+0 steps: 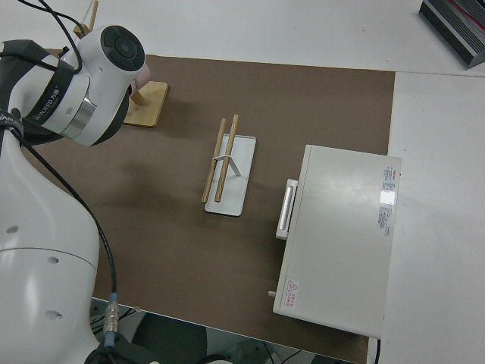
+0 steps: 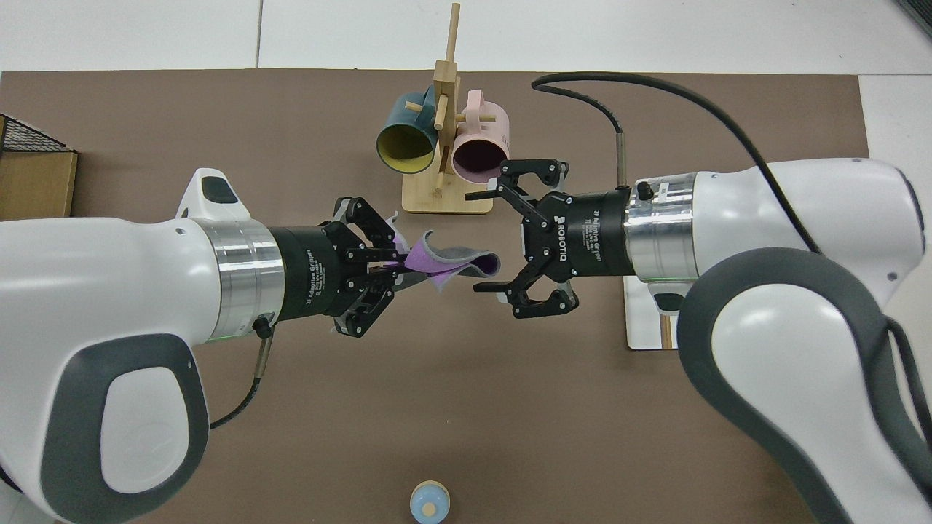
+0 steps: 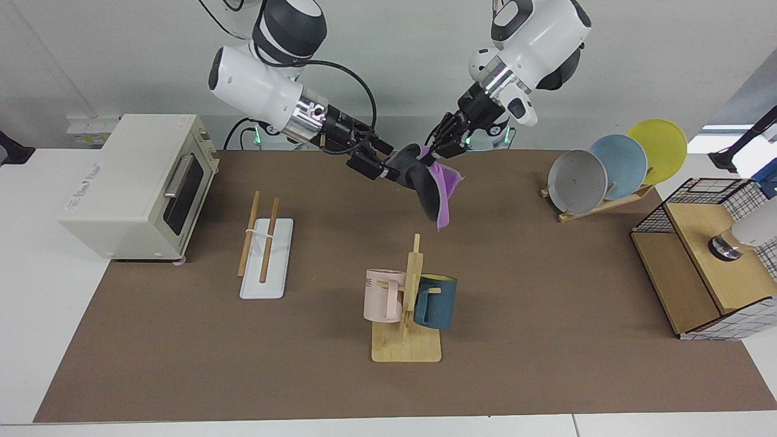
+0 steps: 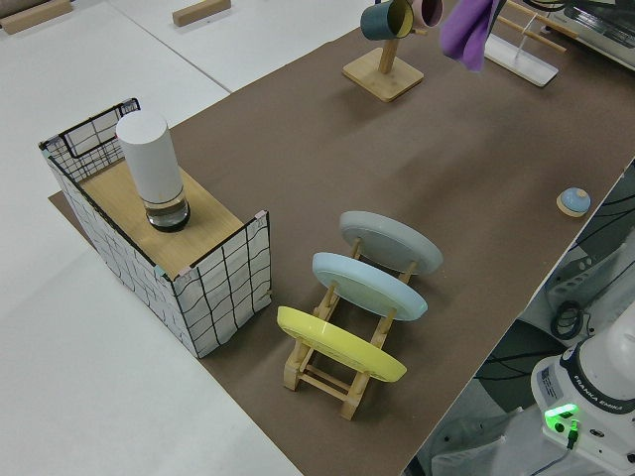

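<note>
A purple and grey cloth [image 2: 454,266] hangs from my left gripper [image 2: 397,262], which is shut on it; in the left view the cloth [image 3: 444,193] droops between the two grippers. Just right of it in the top view, my right gripper [image 2: 476,244] faces the cloth with its fingers spread open, nothing seen held between them. In the right view only the purple cloth [image 4: 464,35] shows at the top; in the front view the grippers are hidden behind an arm.
A wooden mug tree with a blue mug [image 3: 439,306] and pink mug [image 3: 375,295], a white rack with sticks [image 1: 239,189], a toaster oven [image 1: 333,243], a plate rack with plates [image 4: 342,342], a wire basket [image 4: 218,288] and a small blue round object [image 2: 429,503] surround clear brown mat.
</note>
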